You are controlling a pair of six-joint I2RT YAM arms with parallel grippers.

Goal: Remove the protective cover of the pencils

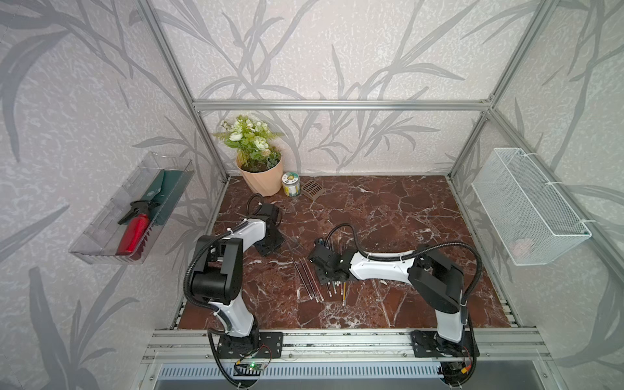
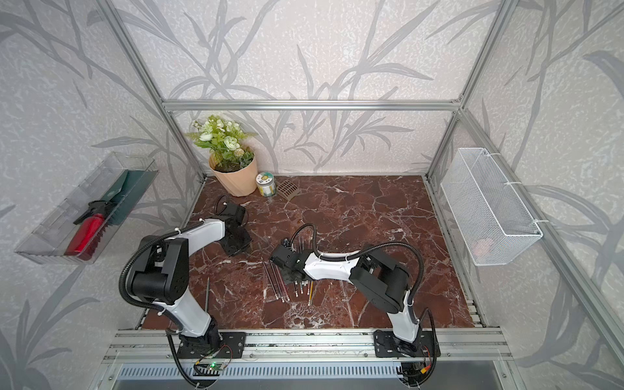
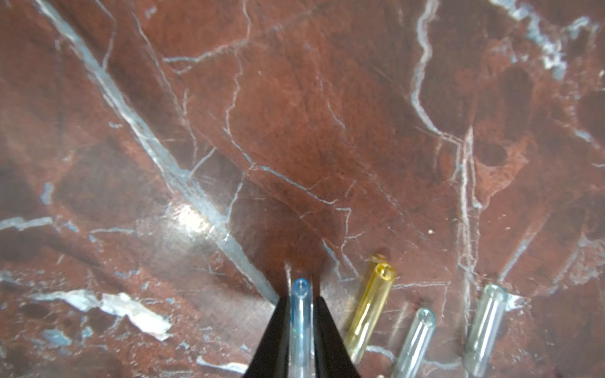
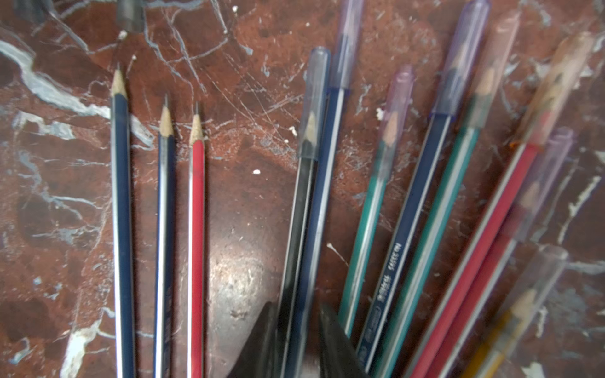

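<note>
In the right wrist view, three bare pencils lie at the left: two navy pencils (image 4: 119, 220) (image 4: 164, 214) and a red pencil (image 4: 196, 239). Several capped pencils fan out on the right. My right gripper is open; a black pencil (image 4: 296, 220) with a clear cap (image 4: 315, 94) and a blue pencil (image 4: 324, 170) pass between its fingers. In the left wrist view, my left gripper stands part open around a loose blue cap (image 3: 301, 334); contact with it cannot be made out. Loose caps, one yellow (image 3: 371, 305) and two clear (image 3: 414, 343) (image 3: 485, 327), lie beside it.
At the back left stand a flowerpot (image 1: 261, 175), a small can (image 1: 291, 185) and a brown grate (image 1: 312, 189). A wire basket (image 1: 529, 214) hangs on the right wall, a clear bin (image 1: 110, 224) on the left. The table's back right is free.
</note>
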